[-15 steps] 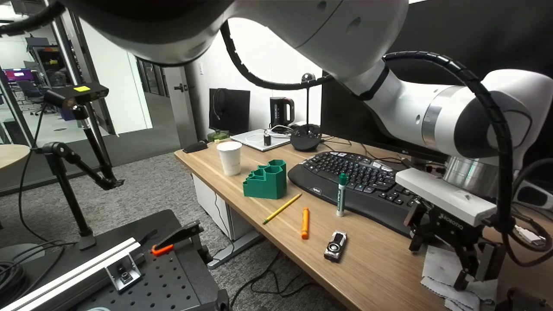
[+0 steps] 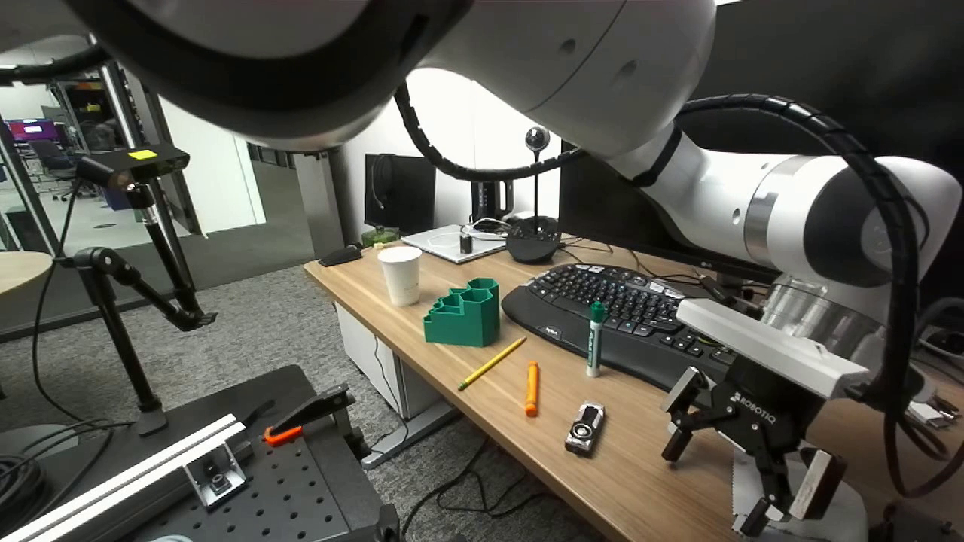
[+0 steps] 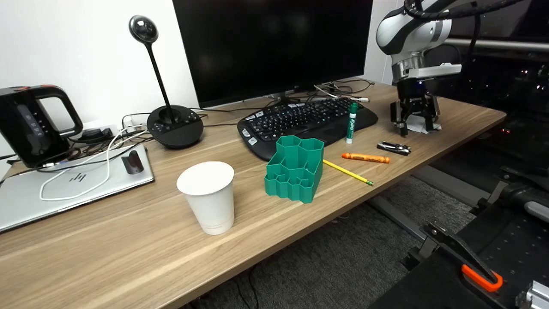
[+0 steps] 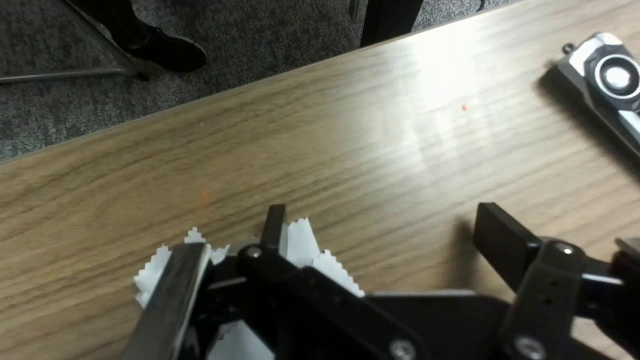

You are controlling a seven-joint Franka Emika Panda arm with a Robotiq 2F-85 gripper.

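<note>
My gripper point(image 2: 714, 488) hangs low over the right part of the desk, fingers spread, in exterior view 1. A pale cloth with zigzag edges point(image 4: 303, 243) lies on the desk below it. In the wrist view the left finger point(image 4: 171, 300) is over the cloth, while the right finger point(image 4: 507, 243) is above bare wood. Nothing shows between the fingers. Part of the cloth is hidden behind the gripper. In exterior view 2 the gripper point(image 3: 414, 123) is at the far right end, with the cloth point(image 3: 419, 124) behind and under it.
A silver-black gadget point(image 2: 585, 428), orange crayon point(image 2: 532, 388), yellow pencil point(image 2: 492, 363) and upright green marker point(image 2: 594, 339) lie or stand left of the gripper. Beyond are a keyboard point(image 2: 614, 312), green holder point(image 3: 293, 170) and white cup point(image 3: 208, 198). The desk's front edge is near.
My gripper has moved left and toward the desk's front edge in exterior view 1, and sits lower. It now covers more of the cloth. The other desk objects have stayed put.
</note>
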